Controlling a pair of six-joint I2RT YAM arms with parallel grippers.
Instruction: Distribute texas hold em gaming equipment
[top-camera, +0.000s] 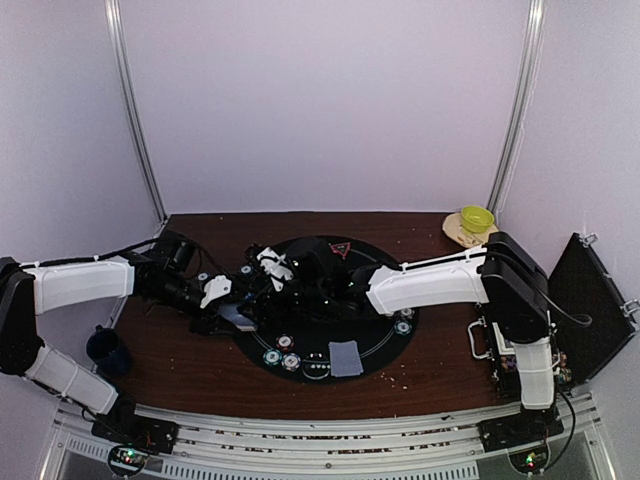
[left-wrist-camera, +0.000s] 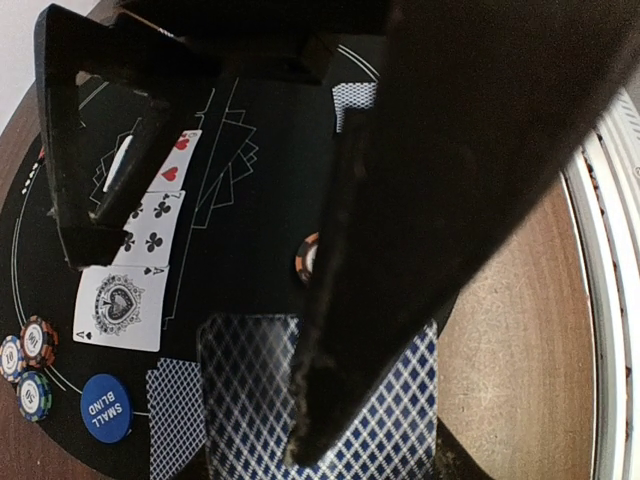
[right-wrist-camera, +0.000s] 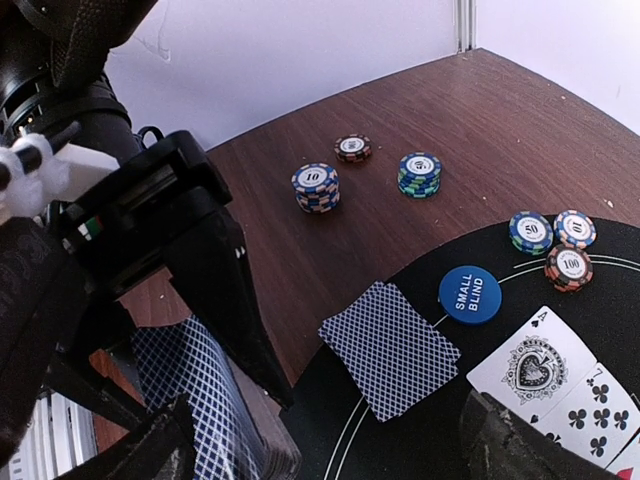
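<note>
My left gripper is shut on a thick deck of blue-backed cards (left-wrist-camera: 255, 400), held above the left edge of the round black mat (left-wrist-camera: 275, 130). My right gripper stands open close beside the deck, its blurred fingers (right-wrist-camera: 505, 440) spread wide with nothing between them. Blue-backed cards (right-wrist-camera: 390, 350) lie on the mat by the blue small blind button (right-wrist-camera: 470, 294). Face-up cards, including an ace of spades (right-wrist-camera: 532, 367), lie in a row on the mat. More face-down cards (top-camera: 346, 359) lie at its near side in the top view.
Chip stacks (right-wrist-camera: 316, 187) stand on the wood left of the mat; loose chips (right-wrist-camera: 569, 267) lie on it. An open case (top-camera: 600, 310) is at the right, a yellow bowl (top-camera: 477, 218) at the back right, and a dark mug (top-camera: 108, 350) at the left.
</note>
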